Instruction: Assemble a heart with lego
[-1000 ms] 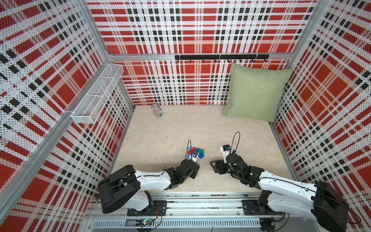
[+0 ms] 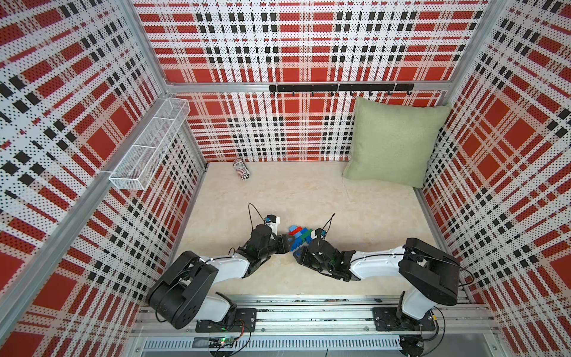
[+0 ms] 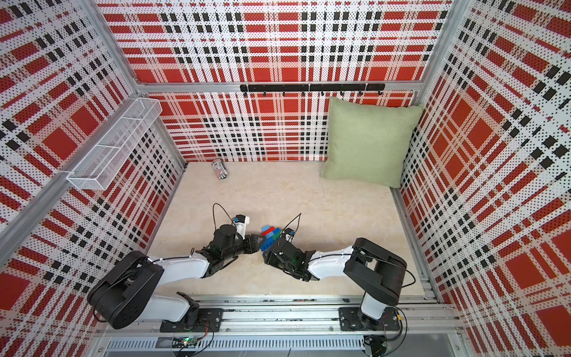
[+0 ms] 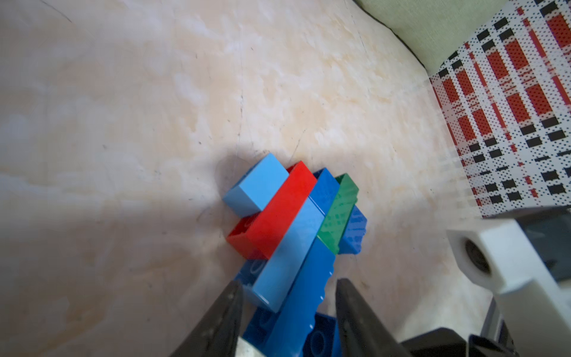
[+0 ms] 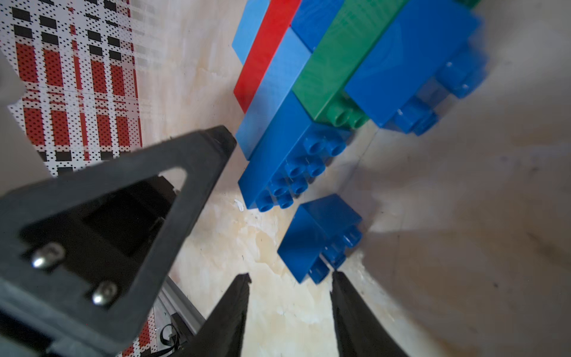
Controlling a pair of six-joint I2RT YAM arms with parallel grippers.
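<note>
Long bricks lie joined side by side on the table: a short light blue brick [image 4: 259, 185], a red brick [image 4: 282, 208], a light blue brick [image 4: 291, 255], a green brick [image 5: 345, 56], a dark blue brick [image 5: 276, 151] and a darker blue one at the right [image 5: 413, 59]. Apart from them lies a small blue brick [image 5: 321, 232], tilted, studs sideways. My right gripper is part open just short of that brick, nothing between its fingers. At the assembly's left side, my left gripper has its fingers parted, apparently not gripping.
A can [image 2: 241, 169] lies at the back left, and a green pillow [image 2: 395, 142] leans at the back right. A wire basket [image 2: 151, 142] hangs on the left wall. The table behind the bricks is clear. Both grippers are close together.
My right gripper has moved left to the bricks. The left one went from in front of the bricks to their left side.
</note>
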